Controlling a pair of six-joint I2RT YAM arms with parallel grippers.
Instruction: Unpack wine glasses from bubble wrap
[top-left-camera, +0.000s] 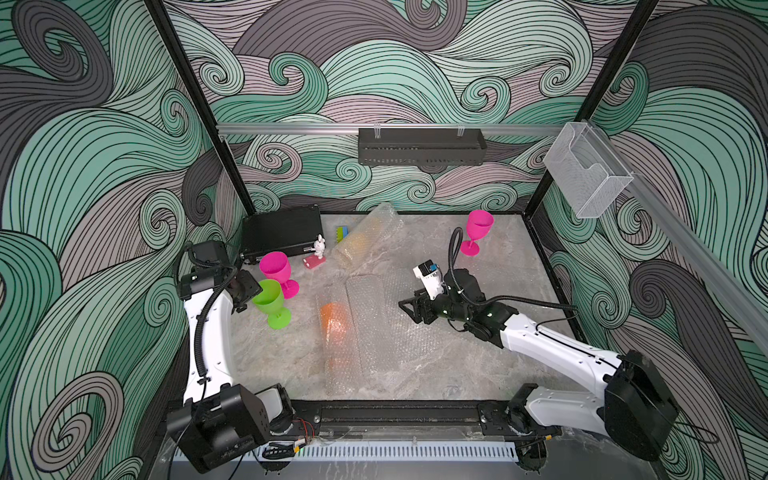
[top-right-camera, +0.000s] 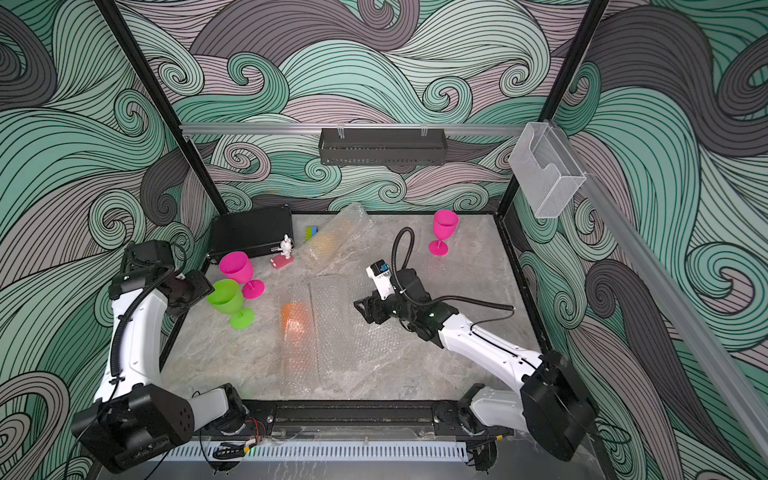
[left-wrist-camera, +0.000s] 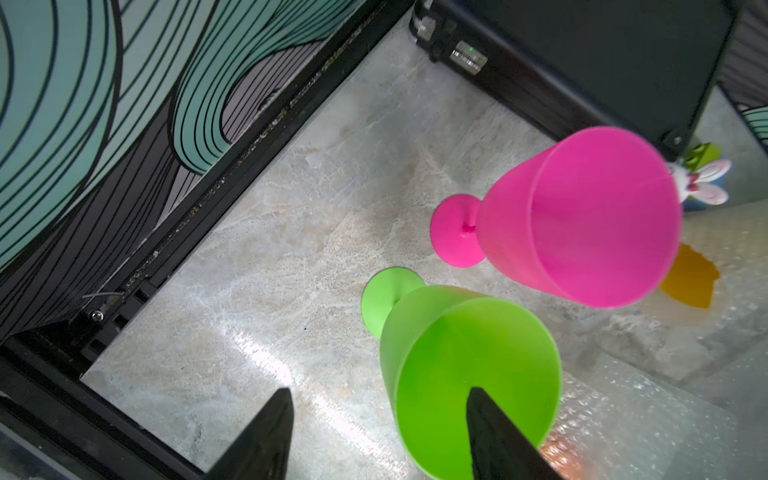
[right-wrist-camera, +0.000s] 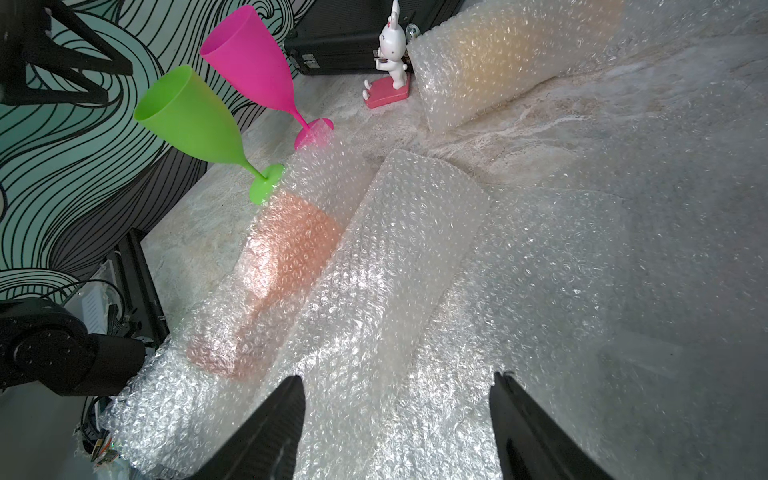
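Observation:
An orange glass shows through bubble wrap partly unrolled on the table, its loose sheet spread to the right. A second roll of wrap at the back holds a yellow-orange glass. Unwrapped and upright stand a green glass and a pink glass at the left, plus another pink glass at the back right. Near the green glass my left gripper is open, nothing gripped. My right gripper hovers open above the loose wrap, its fingers apart and empty.
A black case fills the back left corner. Before it are a white rabbit figure on a pink base and a small green-blue item. Bare table lies at the right and front left.

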